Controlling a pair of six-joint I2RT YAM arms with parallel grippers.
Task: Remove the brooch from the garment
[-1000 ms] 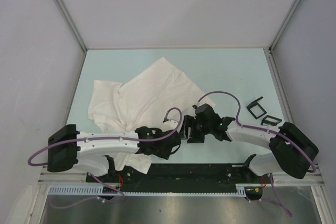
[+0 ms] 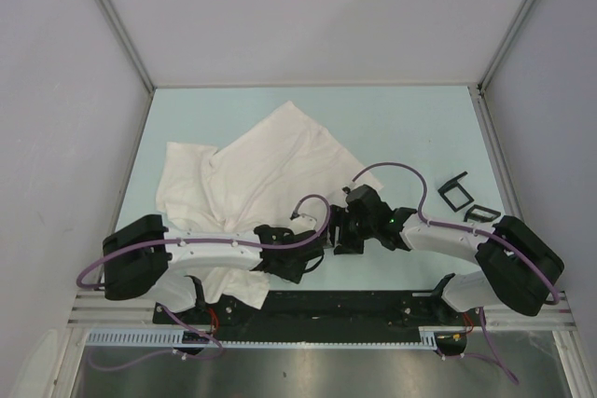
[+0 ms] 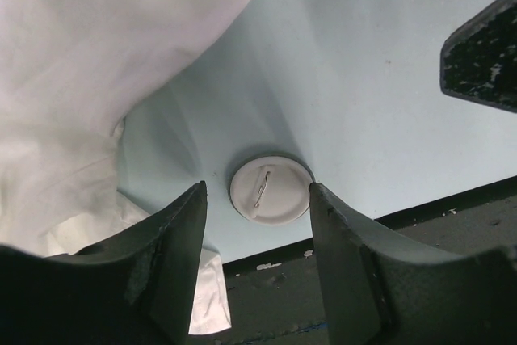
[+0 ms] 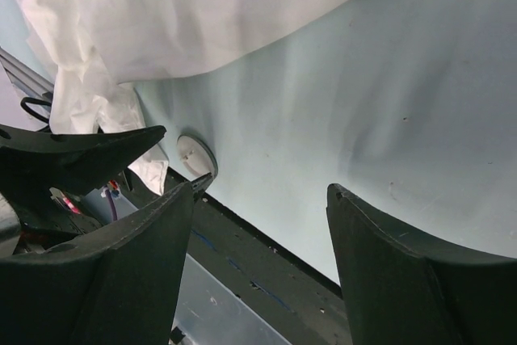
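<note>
A round pale brooch [image 3: 271, 190] with a metal pin on it lies on the bare light table, just off the white garment [image 2: 270, 156]. The left gripper is open, its fingertips either side of the brooch. In the right wrist view the brooch [image 4: 196, 156] sits beside the left gripper's dark fingers. My right gripper is open over bare table to the right of the brooch, with nothing between its fingers.
Two dark frame-like objects [image 2: 457, 193] lie on the table at the right. The table's near edge [image 3: 428, 212] runs close below the brooch. The table's back right is clear.
The left arm has shifted slightly, its rear part moving right and up in the top view. The right arm looks almost unmoved.
</note>
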